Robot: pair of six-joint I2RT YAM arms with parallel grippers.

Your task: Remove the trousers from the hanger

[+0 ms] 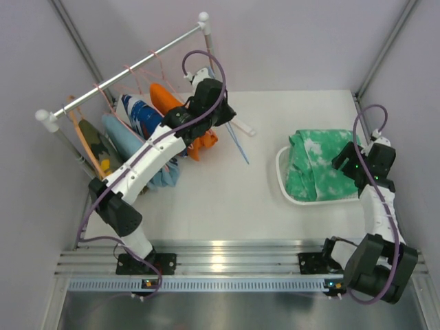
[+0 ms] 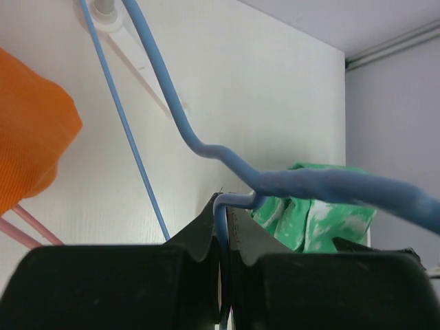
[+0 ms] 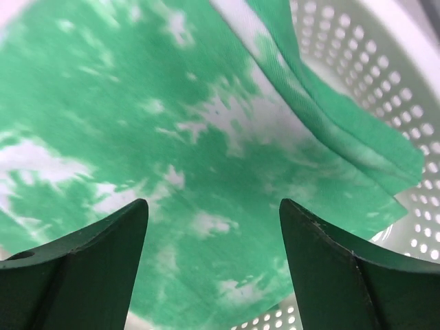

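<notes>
My left gripper [image 1: 227, 113] is shut on a blue hanger [image 2: 179, 103], up near the right end of the rack; no cloth shows on that hanger. My right gripper [image 1: 344, 158] is open over green tie-dyed fabric [image 1: 323, 165] [image 3: 192, 137] lying folded in a white perforated basket [image 1: 280, 179] [image 3: 405, 103], nothing between its fingers.
Several garments in orange [image 2: 34, 130], navy, light blue and camouflage hang on pink and wooden hangers from a white rail [image 1: 115, 77] at the left. The table [image 1: 240, 206] is clear between rack and basket. Walls stand close behind and at the right.
</notes>
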